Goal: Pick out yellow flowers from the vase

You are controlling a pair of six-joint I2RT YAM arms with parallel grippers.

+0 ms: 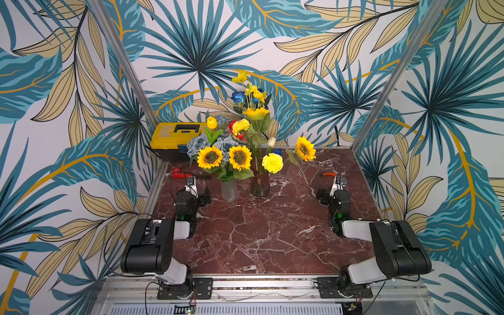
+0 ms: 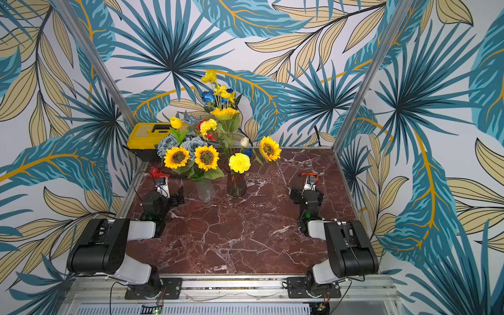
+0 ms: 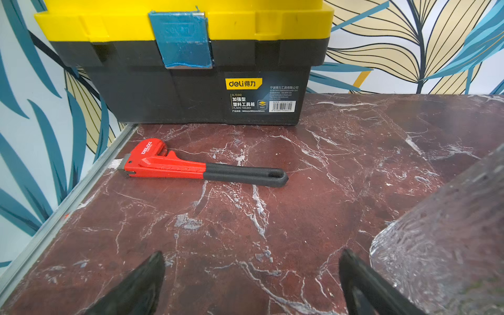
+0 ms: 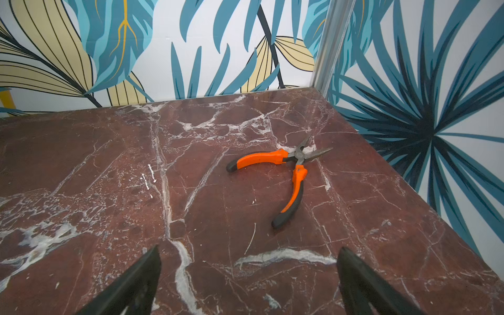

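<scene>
Two vases stand side by side left of the table's middle. The clear vase (image 1: 229,190) holds grey-blue roses (image 1: 197,145), two sunflowers (image 1: 241,157) and a yellow tulip (image 1: 211,122). In the darker vase (image 1: 260,184) are a yellow carnation (image 1: 272,162), a sunflower leaning right (image 1: 305,149), and taller yellow blooms (image 1: 256,113) with blue ones among them. Left of the vases, my left gripper is open and empty, the clear vase (image 3: 451,241) close by its right finger. My right gripper stands open over bare table on the right, well apart from the flowers.
A yellow and black toolbox (image 3: 183,73) sits at the back left, a red pipe wrench (image 3: 173,167) in front of it. Orange-handled pliers (image 4: 294,162) lie open at the right. The front middle of the table (image 1: 267,236) is clear.
</scene>
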